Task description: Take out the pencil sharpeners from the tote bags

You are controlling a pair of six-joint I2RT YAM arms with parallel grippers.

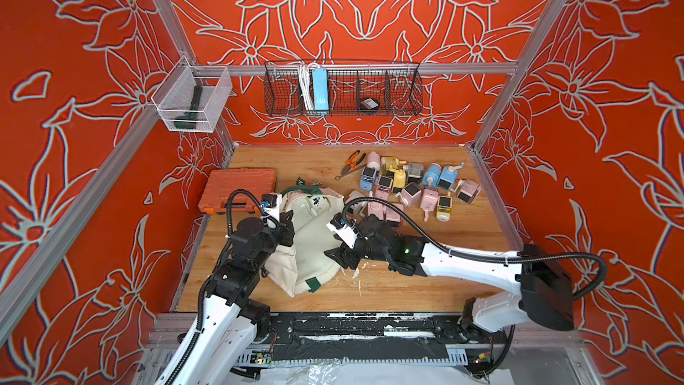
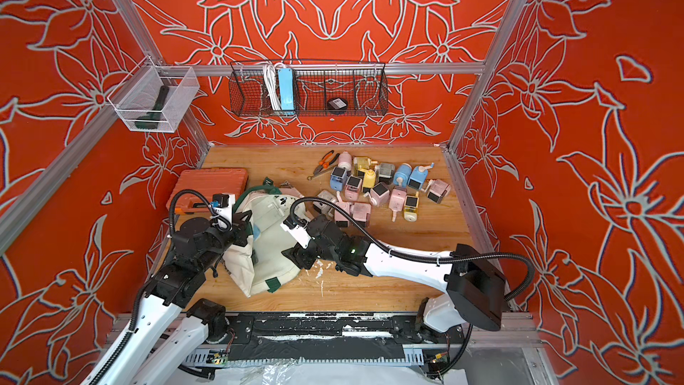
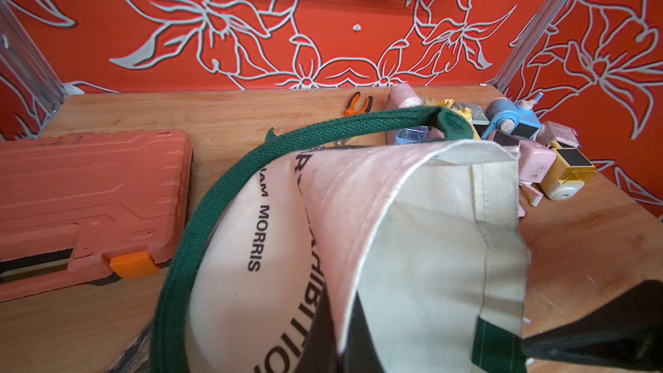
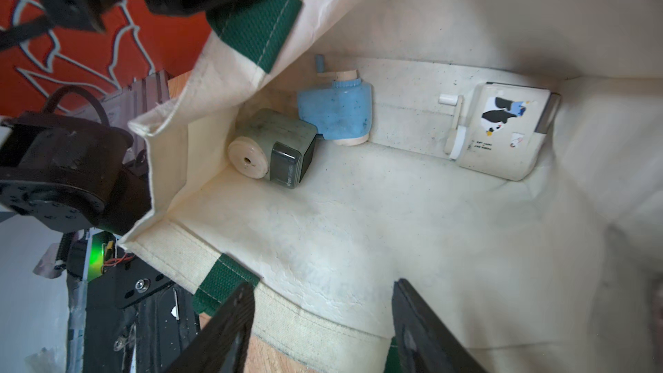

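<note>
The cream tote bag [image 1: 313, 249] lies open. In the right wrist view it holds a grey-green pencil sharpener [image 4: 272, 145], a blue one [image 4: 335, 110] and a cream one with stickers [image 4: 504, 131]. My left gripper is shut on the bag's raised fabric edge. My right gripper is at the bag's mouth, pointing inside; its fingertips show apart, and whether anything is between them is unclear.
Several sharpeners [image 2: 397, 199] crowd the back right, near orange pliers [image 1: 352, 162]. A red case [image 1: 231, 186] lies left of the bag. Baskets [image 1: 342, 89] hang on the walls. The front right of the table has bare wood.
</note>
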